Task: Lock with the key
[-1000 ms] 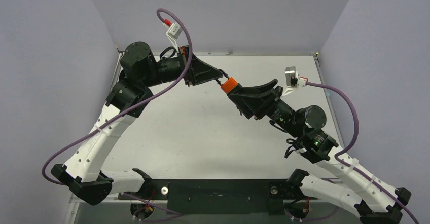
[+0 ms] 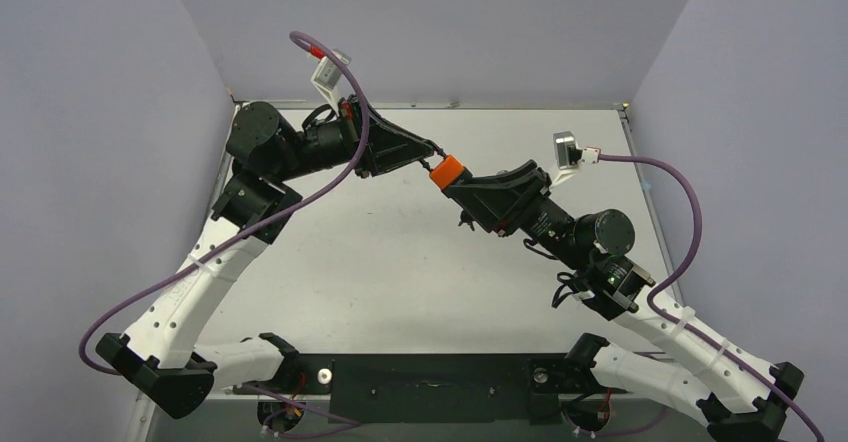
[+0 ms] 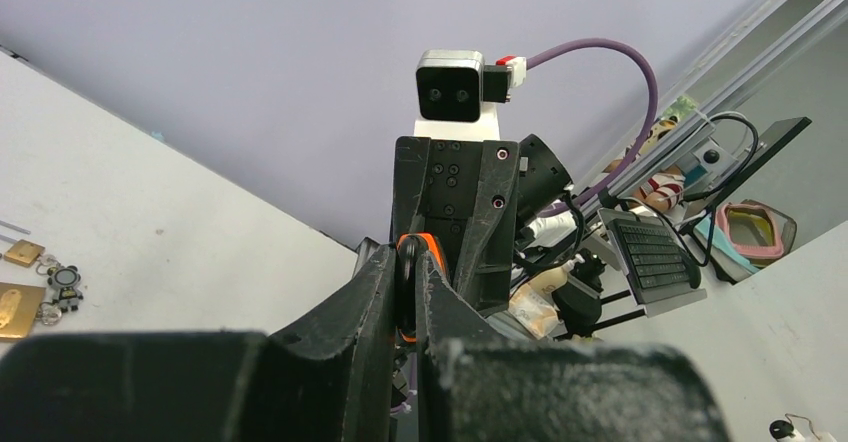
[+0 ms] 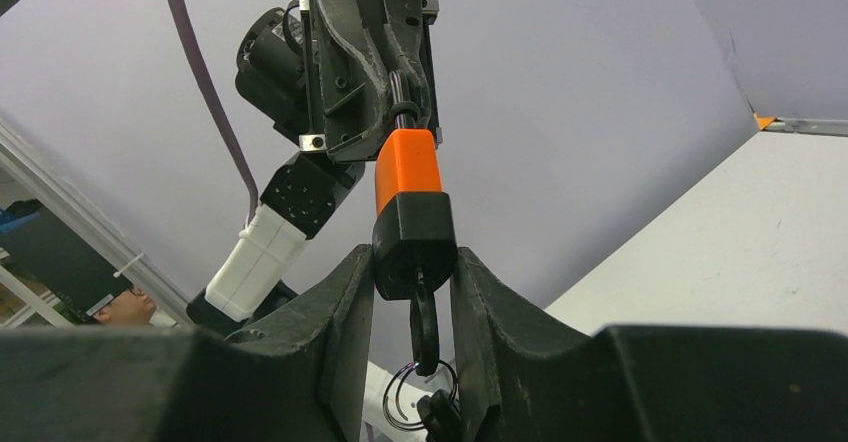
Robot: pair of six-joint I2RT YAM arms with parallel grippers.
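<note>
An orange and black padlock [image 2: 447, 171] is held in the air between my two grippers. My left gripper is shut on its dark shackle [image 4: 403, 97], whose legs show between the fingertips and the orange end in the top view. From the other side, my right gripper is shut on the black lower part of the body. A key with a black head [image 4: 425, 332] sticks out of the underside, with a ring [image 4: 402, 394] and a dark fob hanging from it. How deep the shackle sits in the body I cannot tell.
Brass padlocks [image 3: 24, 253] and a small figure keychain [image 3: 65, 287] lie at the left of the left wrist view. Otherwise, the white table [image 2: 330, 282] below the grippers looks clear. Grey walls [image 2: 770, 162] rise around it.
The padlock has drifted slightly left in the top view, with both grippers keeping hold of it. The left arm has tilted and shifted a little left. More of the hanging fob shows below the right gripper.
</note>
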